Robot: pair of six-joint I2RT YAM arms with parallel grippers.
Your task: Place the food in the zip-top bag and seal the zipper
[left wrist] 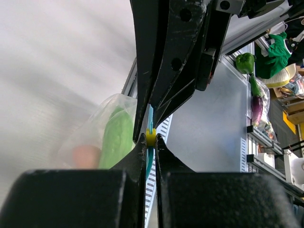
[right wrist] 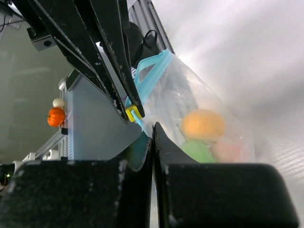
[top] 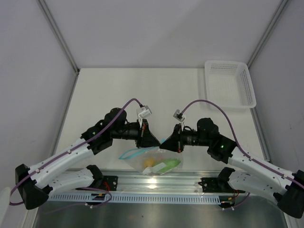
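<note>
The zip bag point(top: 156, 161) hangs at the table's front edge, holding an orange-yellow item point(right wrist: 203, 124), a green item point(left wrist: 117, 135) and a pinkish one point(right wrist: 225, 151). Its blue zipper point(right wrist: 155, 71) runs up to a yellow slider point(left wrist: 150, 137). My left gripper is shut on the slider and zipper end. My right gripper is shut right beside it, along the zipper line; nothing clearly shows between its fingertips.
An empty white basket point(top: 229, 83) stands at the back right. The rest of the table point(top: 137, 85) is clear. Metal rails point(top: 152, 187) run along the front edge.
</note>
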